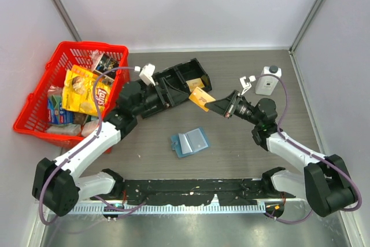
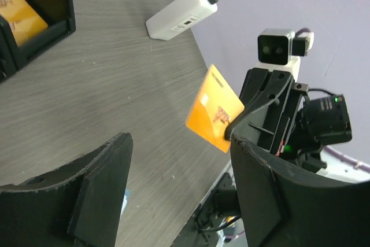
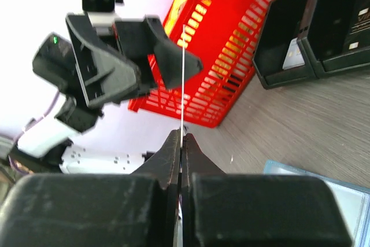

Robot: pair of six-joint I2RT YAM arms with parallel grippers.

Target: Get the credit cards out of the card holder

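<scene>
An orange card is held in the air above the table, with my right gripper shut on one end of it. The right wrist view has the card edge-on, as a thin upright line rising from between the fingers. Facing it, my left gripper is open and empty, its fingers apart from the card. The card holder, blue-edged with a clear pocket, lies spread on the table below. Whether cards remain inside it is hard to tell.
Behind the left arm lies a black divided tray with an orange card in one compartment. A red basket of snack packs fills the left side. A white bottle stands at right. The front right of the table is clear.
</scene>
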